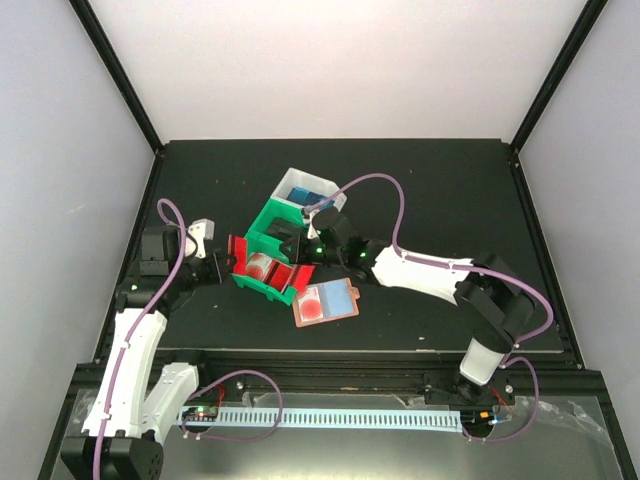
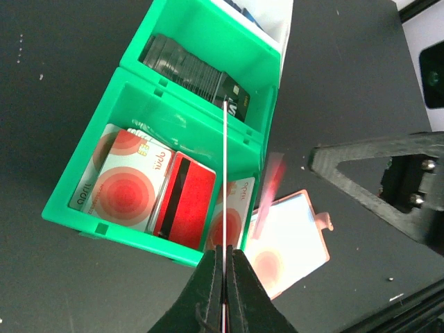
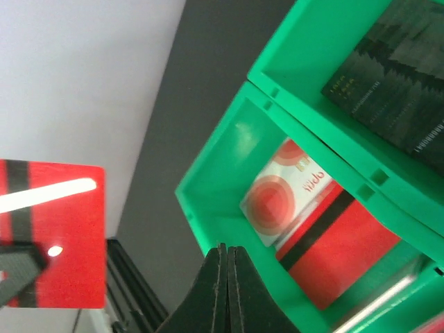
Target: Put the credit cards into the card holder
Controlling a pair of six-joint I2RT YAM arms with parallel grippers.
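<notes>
My left gripper is shut on a red card (image 3: 69,236) with a black stripe, left of the green box. That card looks edge-on in the left wrist view. The right gripper is over the box, its fingers together with nothing between them. Another red card (image 1: 303,278) is outside those fingers, near the box's right edge; it is a blurred streak in the left wrist view. The open pink-edged card holder (image 1: 343,299) lies flat right of the box, a white card with a red circle (image 1: 311,304) on its left half.
The green box (image 2: 62,201) has two compartments: black cards (image 2: 187,69) in the far one, red and white cards (image 2: 125,187) in the near one. Behind it stands a white bin (image 1: 322,184) with blue items. Bare black table surrounds them.
</notes>
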